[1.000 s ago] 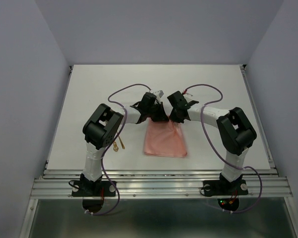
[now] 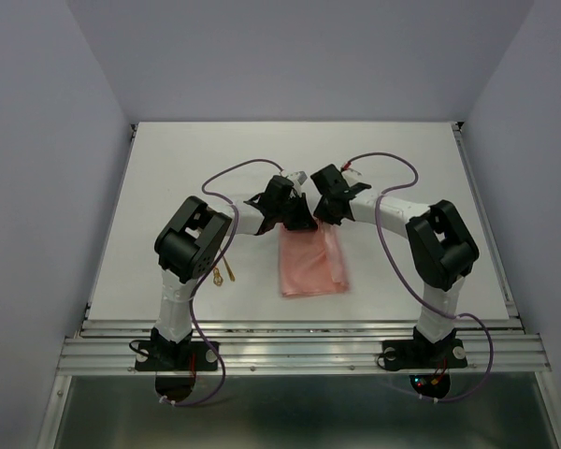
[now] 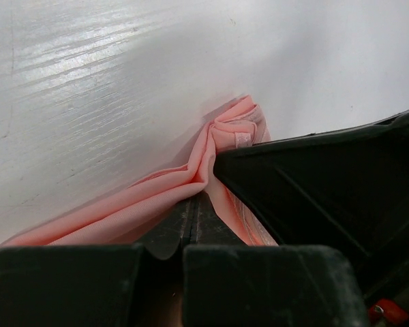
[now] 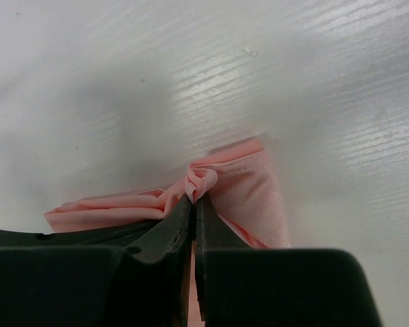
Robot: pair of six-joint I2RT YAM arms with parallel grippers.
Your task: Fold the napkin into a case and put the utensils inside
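Observation:
The pink napkin [image 2: 304, 267] lies folded in the middle of the table, its far edge bunched up under both grippers. My left gripper [image 2: 309, 224] is at that far edge; in the left wrist view its fingers are closed together over the bunched napkin [image 3: 160, 194], and what is between them is hidden. Close on its right, my right gripper [image 2: 329, 221] is shut on a pinched fold of napkin [image 4: 202, 178]. Gold utensils [image 2: 217, 278] lie left of the napkin, partly covered by the left arm.
The white table [image 2: 393, 271] is bare to the right of the napkin and along its back. The two grippers stand very close together, the other one's dark finger [image 3: 327, 177] reaching into the left wrist view.
The right gripper has shifted slightly up and left. The napkin's near left corner has drawn right, and a fold shows along its right side. The left arm has hardly moved.

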